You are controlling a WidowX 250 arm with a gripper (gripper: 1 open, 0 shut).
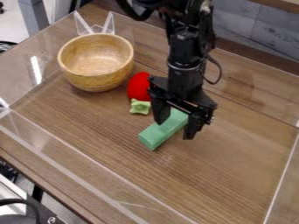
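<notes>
My black gripper (179,114) is low over a green block (156,136), open, its fingers reaching down around the upper end of the block. The block lies slanted on the wooden table. Left of the gripper sit a red round object (136,87), partly hidden, and a small pale green piece (139,108).
A tan bowl (84,61) stands at the upper left. The right and lower parts of the wooden table (222,175) are clear. Cables show at the table's left edge and lower left corner.
</notes>
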